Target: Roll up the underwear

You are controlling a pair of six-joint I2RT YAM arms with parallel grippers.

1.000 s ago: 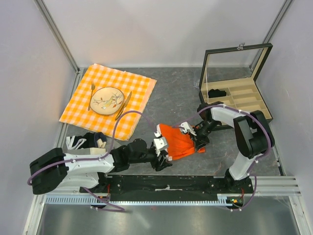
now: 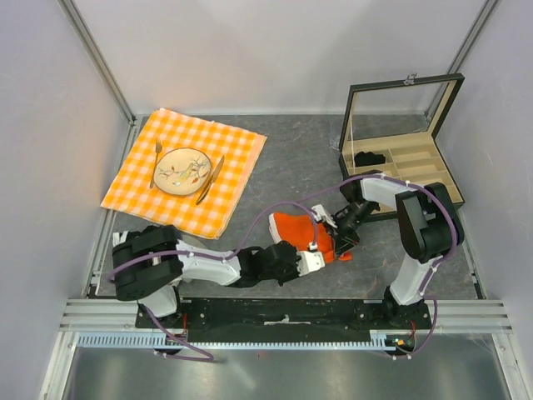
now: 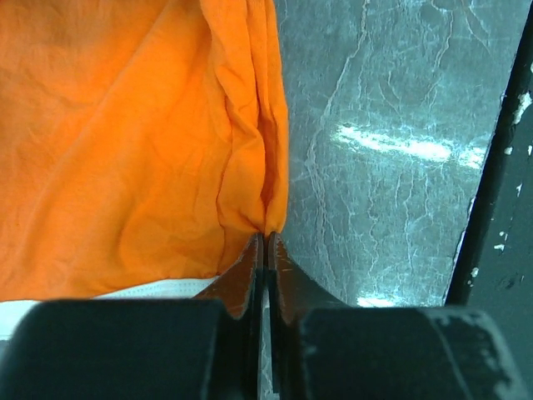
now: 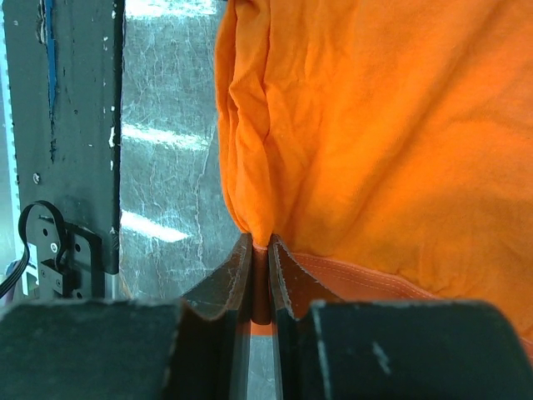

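Note:
Orange underwear (image 2: pixel 291 226) lies on the grey table, partly hidden under both arms in the top view. Its near edge is gathered into a narrow fold (image 3: pixel 250 158). In the left wrist view my left gripper is shut on the end of that fold, close to the white band (image 3: pixel 158 289). At the fold's other end, my right gripper is shut on the orange cloth, with a strip of it showing between the fingers. Most of the underwear (image 4: pixel 400 142) spreads flat beyond the fold.
An open box with compartments (image 2: pixel 416 158) holds a black item (image 2: pixel 369 158) at the right. An orange checked cloth (image 2: pixel 225 142) at the back left carries a plate (image 2: pixel 182 172) and cutlery. Bare table (image 2: pixel 296 154) lies at the back middle.
My left arm has moved right, over the underwear's near left edge, and its gripper has shut on the cloth. The right arm has barely moved.

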